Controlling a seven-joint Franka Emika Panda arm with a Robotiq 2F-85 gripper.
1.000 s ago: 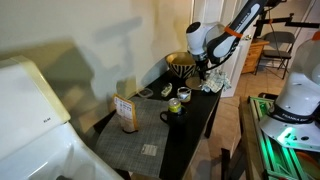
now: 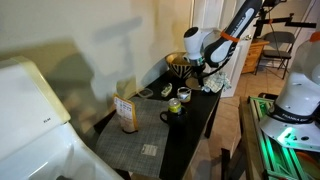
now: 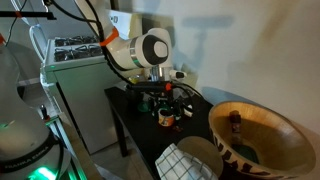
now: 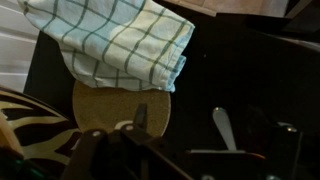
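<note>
My gripper stands open above the dark counter, nothing between its fingers in the wrist view. Below it a metal spoon (image 4: 224, 127) lies on the counter. To the left of that sits a round tan mat (image 4: 95, 103), partly covered by a white and green checked cloth (image 4: 120, 40). In exterior view 2 a light-coloured cup (image 3: 167, 117) stands under the arm, near the gripper (image 3: 172, 95); their exact gap is hard to tell.
A large wooden bowl (image 3: 262, 125) with a dark item inside stands beside the mat. Further along the counter are a black mug (image 2: 175, 114), a jar (image 2: 184, 95) and a paper packet (image 2: 125, 112) near the white stove (image 2: 35, 100).
In exterior view 1 the arm and gripper have shifted to the left, toward the jar and mug. The objects on the counter look unmoved.
</note>
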